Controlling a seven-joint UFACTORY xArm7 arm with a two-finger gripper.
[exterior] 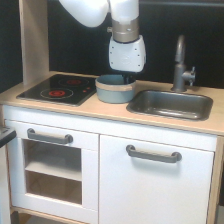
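A teal pot [115,93] stands on the counter between the black hob [57,90] and the sink [170,103]. The white robot gripper [127,72] hangs just above the pot's right part, pointing down. Its fingertips are dark and small against the dark backdrop, so whether it is open or shut, or holds anything, cannot be told.
A grey tap [180,70] rises behind the sink. Below the counter are a cupboard door [155,185] with a handle and an oven with a window [52,175]. An open white door edge shows at the far left.
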